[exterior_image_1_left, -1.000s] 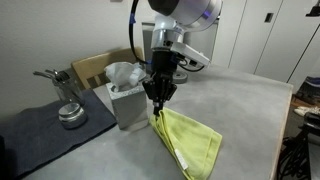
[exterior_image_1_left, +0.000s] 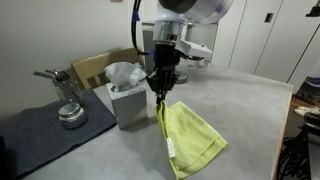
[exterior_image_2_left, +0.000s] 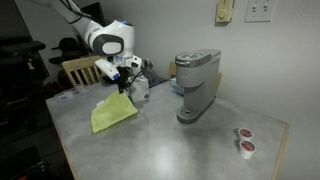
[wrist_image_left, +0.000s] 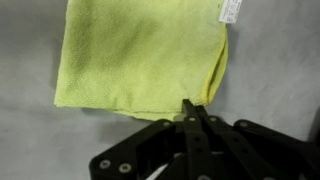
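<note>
A yellow-green cloth (exterior_image_1_left: 197, 137) lies on the grey table, with one edge raised toward my gripper (exterior_image_1_left: 160, 101). That edge carries a white label (exterior_image_1_left: 171, 147), which also shows at the top of the wrist view. Seen from exterior view 2, the cloth (exterior_image_2_left: 110, 113) is at the left of the table, with the gripper at its back right. In the wrist view the gripper is shut at the cloth's (wrist_image_left: 140, 55) corner, pinching the thin fabric. Exactly how much fabric is between the fingertips is hidden.
A grey tissue box (exterior_image_1_left: 128, 106) stands close beside the gripper. A metal pot (exterior_image_1_left: 71, 112) sits on a dark mat (exterior_image_1_left: 38, 142) at the left. In exterior view 2, a coffee machine (exterior_image_2_left: 198, 90) stands at the back; the table's middle is clear.
One second ago the gripper was slightly left and lower, with the cloth lying flatter. It rose and moved right, lifting the labelled edge.
</note>
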